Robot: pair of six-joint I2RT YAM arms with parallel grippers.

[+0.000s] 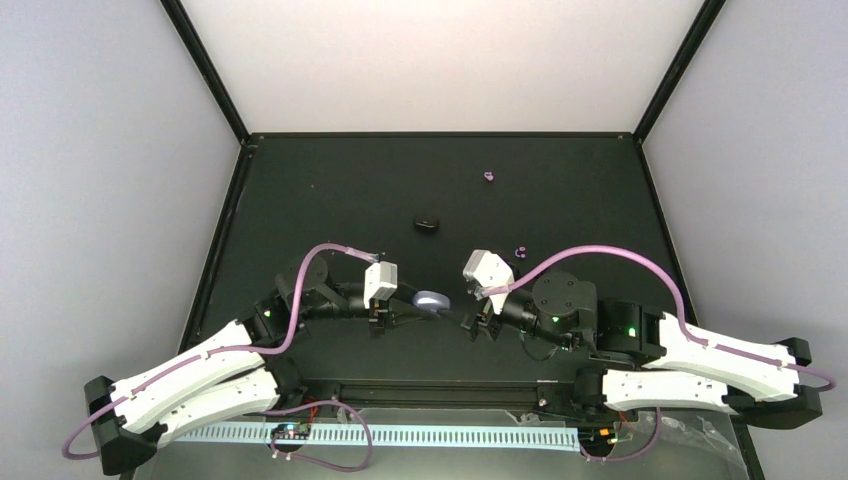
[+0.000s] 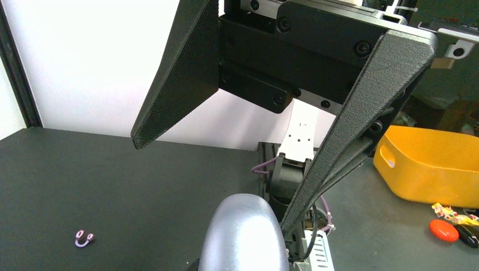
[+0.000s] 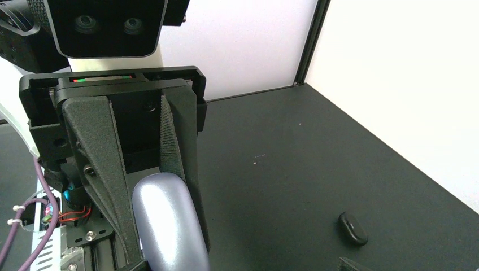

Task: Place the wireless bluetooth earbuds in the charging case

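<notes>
The purple-grey charging case (image 1: 431, 300) is held above the mat between my two arms, and it looks smooth and rounded from outside. My left gripper (image 1: 420, 303) is shut on it; the right wrist view shows the left fingers (image 3: 107, 169) on either side of the case (image 3: 170, 226). Close by on the right, my right gripper (image 1: 468, 321) is open, its fingers (image 2: 175, 79) spread wide above the case (image 2: 243, 240) in the left wrist view. Two small purple earbuds lie on the mat: a far earbud (image 1: 488, 176) and a nearer earbud (image 1: 520, 253) behind the right arm.
A small black oval object (image 1: 426, 224) lies on the mat behind the grippers. The black mat (image 1: 330, 190) is otherwise clear toward the back. Outside the work area, a yellow bin (image 2: 432, 169) stands at the right of the left wrist view.
</notes>
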